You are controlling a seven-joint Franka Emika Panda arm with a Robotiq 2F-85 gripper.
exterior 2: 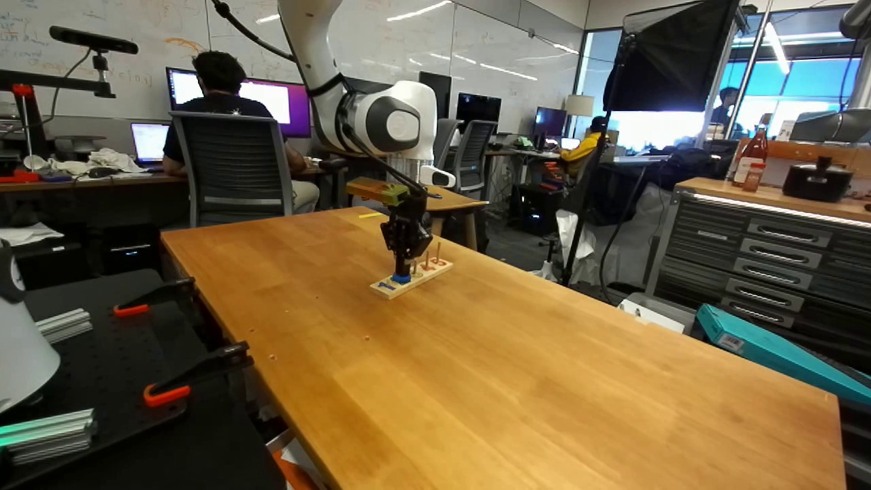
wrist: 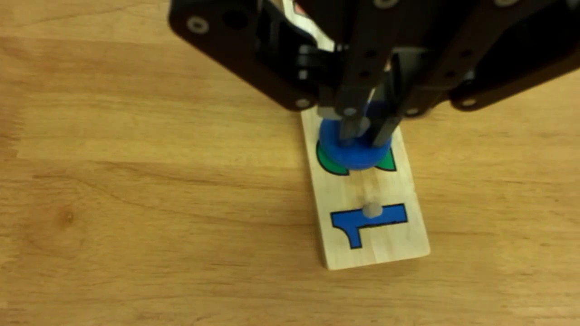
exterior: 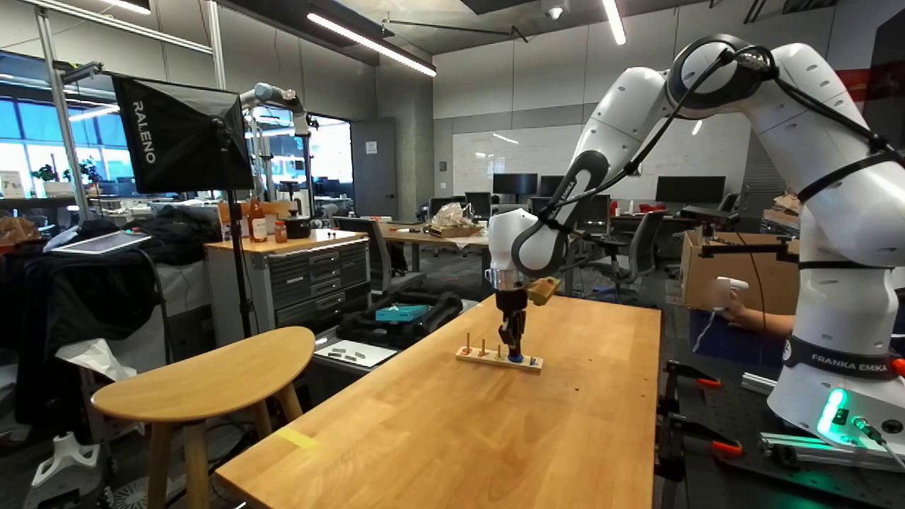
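A blue ring (wrist: 356, 155) sits over the green numeral 2 on a narrow wooden peg board (wrist: 375, 242). In the wrist view a pale peg top seems to show at the ring's middle, partly hidden by the fingers. My gripper points straight down at the ring, its fingertips apart and right at the ring. Whether they press on it cannot be made out. In exterior view 1 the gripper (exterior: 514, 349) stands low over the board (exterior: 475, 355); exterior view 2 shows the blue ring (exterior 2: 400, 278) directly beneath the fingers.
Beside the ring, the short peg (wrist: 373, 209) on the blue numeral 1 is bare. Taller pegs (exterior: 467, 340) rise toward the board's other end. Around the board the wooden table (exterior: 475, 433) is clear. Clamps (exterior: 713, 437) line the edge near the robot's base.
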